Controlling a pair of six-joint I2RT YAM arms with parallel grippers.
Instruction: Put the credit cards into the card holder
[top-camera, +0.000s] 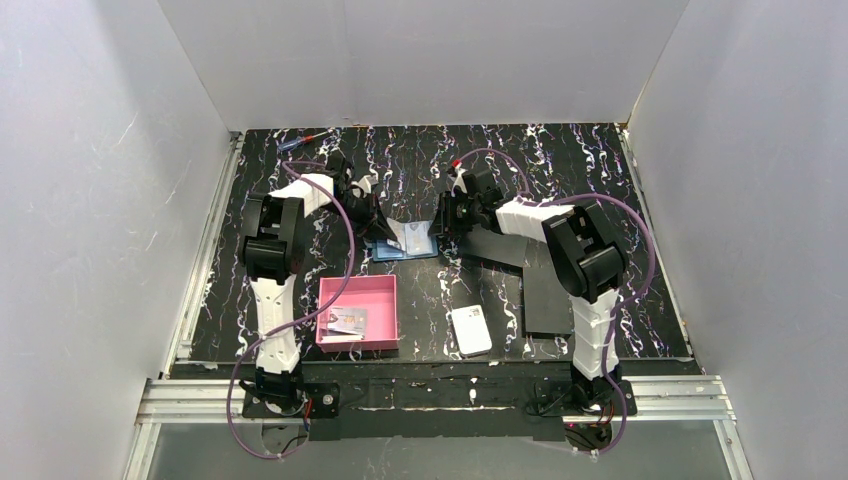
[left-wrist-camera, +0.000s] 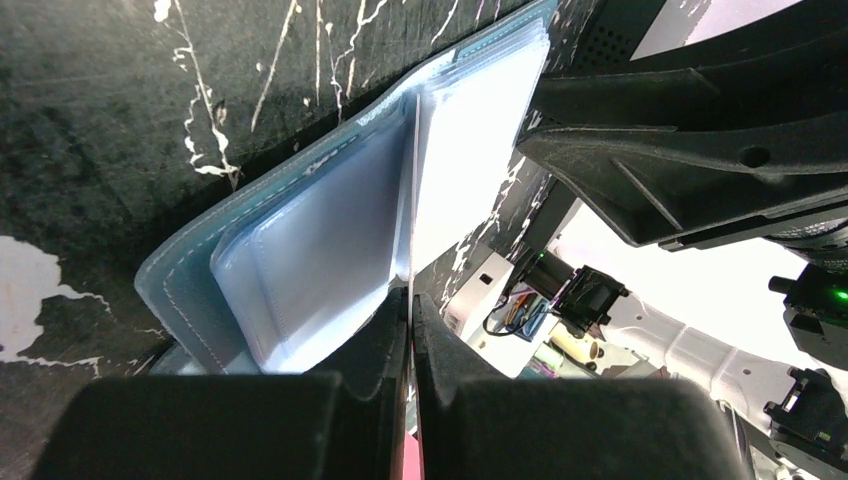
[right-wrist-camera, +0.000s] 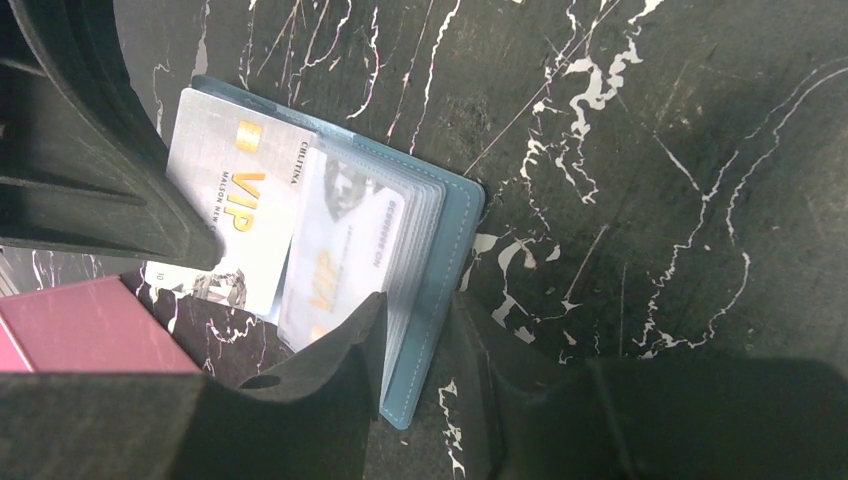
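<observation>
The blue card holder (top-camera: 432, 254) lies open on the black marbled table, its clear sleeves showing in both wrist views. My left gripper is shut on a silver credit card (left-wrist-camera: 416, 190), seen edge-on there as a thin line over the sleeves. In the right wrist view, the face of this card (right-wrist-camera: 225, 190) reads VIP; it overlaps the left part of the holder (right-wrist-camera: 428, 300). Behind its printed end is a clear sleeve with another VIP card (right-wrist-camera: 345, 235) inside. My right gripper is part open, its fingertips on either side of the holder's right edge; contact cannot be told.
A pink box (top-camera: 391, 310) holding more cards (top-camera: 347, 321) stands at the front left. Near the front middle lies a white object (top-camera: 471, 331); dark panels (top-camera: 546, 300) are at right. A screwdriver (top-camera: 300, 141) lies at the back left.
</observation>
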